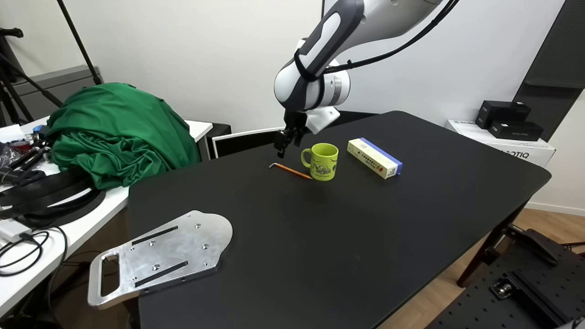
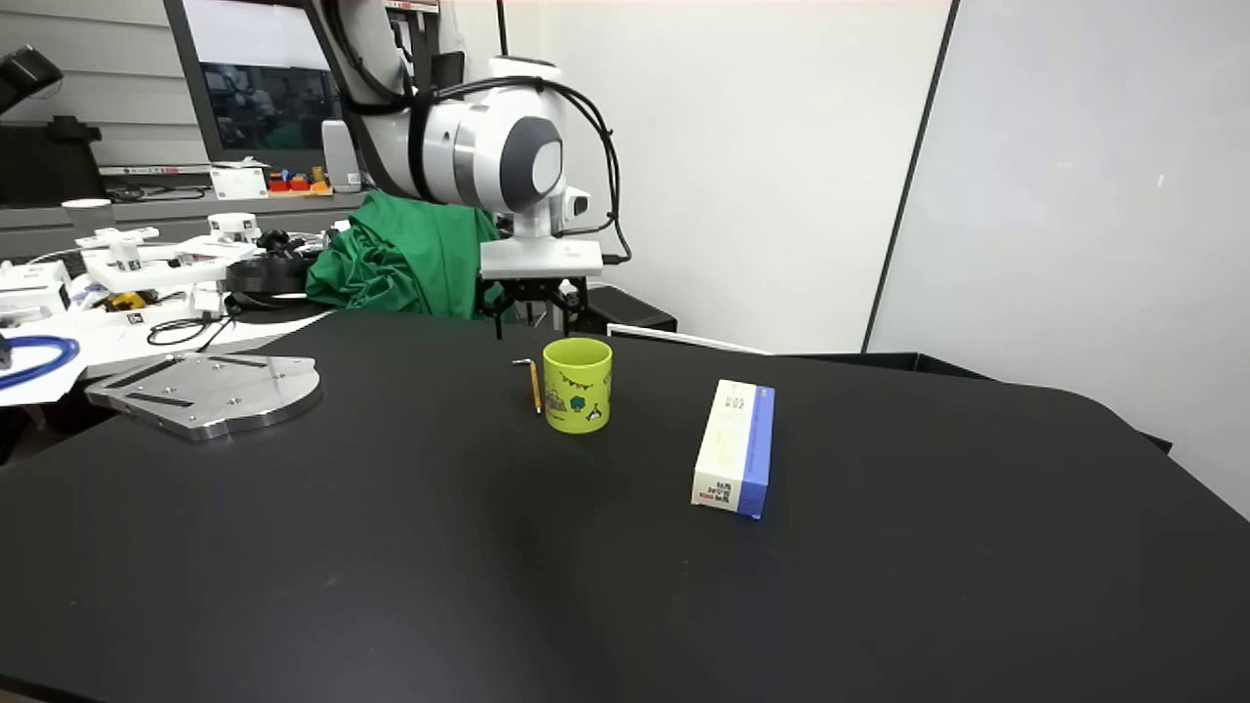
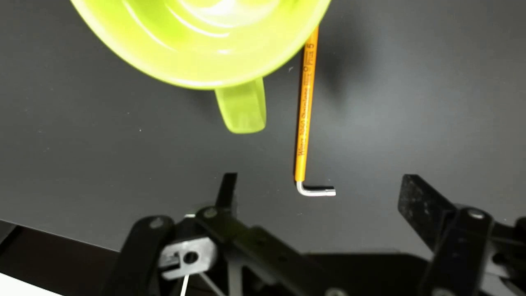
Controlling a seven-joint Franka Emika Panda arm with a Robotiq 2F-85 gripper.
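Note:
An upright lime-green mug stands on the black table, its handle turned toward my gripper. Close beside the mug lies an orange hex key, its short silver end bent sideways. My gripper is open, its fingers wide apart with nothing between them. In the wrist view the bent silver end shows within the gap, below the fingertips' level. The second exterior view has the gripper above the table, behind the mug.
A cream-and-blue box lies to the mug's right. A silver metal plate rests at the table's left edge, with green cloth on a side table beyond. The table's front and right are clear.

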